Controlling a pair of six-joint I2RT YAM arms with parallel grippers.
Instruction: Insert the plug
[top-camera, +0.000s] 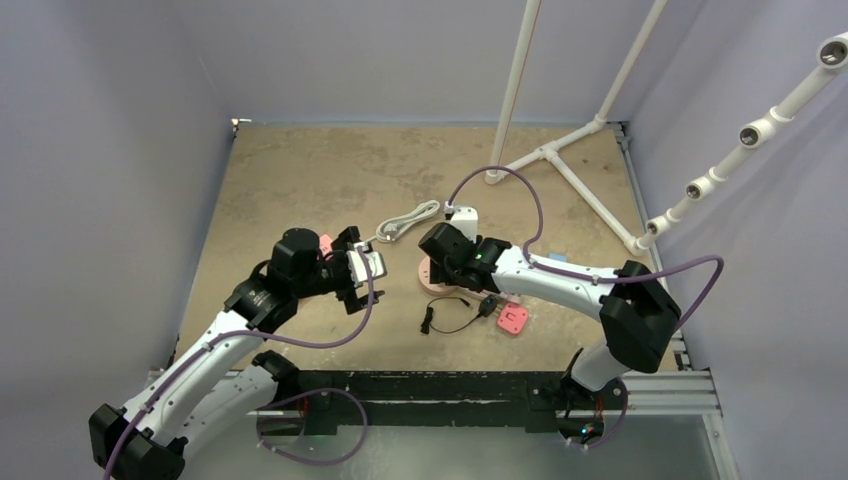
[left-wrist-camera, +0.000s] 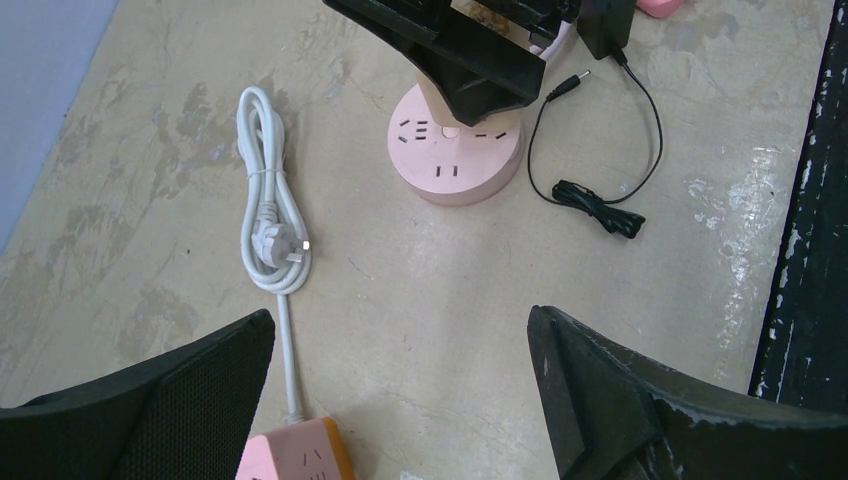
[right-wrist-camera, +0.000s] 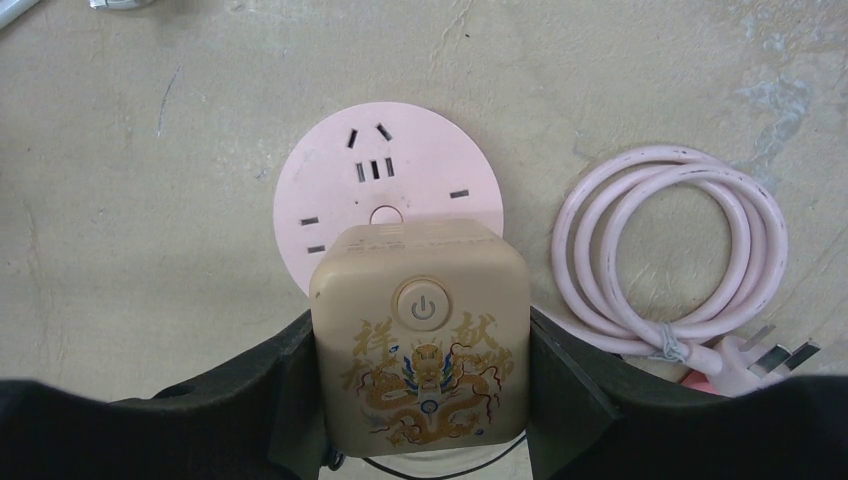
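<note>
In the right wrist view, my right gripper is shut on a beige square power block (right-wrist-camera: 420, 390) with a gold dragon print and power button, held over a round pink socket base (right-wrist-camera: 318, 180) whose slots show around it. The left wrist view shows that base (left-wrist-camera: 440, 172) partly covered by the block and right gripper. My left gripper stands open with nothing between its fingers, above the table left of the base. Whether the block touches the base is unclear.
A coiled white cable with plug (left-wrist-camera: 250, 180) lies behind, joined to a pink-orange block (left-wrist-camera: 300, 450). A coiled pink cord (right-wrist-camera: 740, 240), a black adapter (left-wrist-camera: 605, 30) with cable and a pink piece (top-camera: 512, 318) lie nearby. A white pipe frame stands at back right.
</note>
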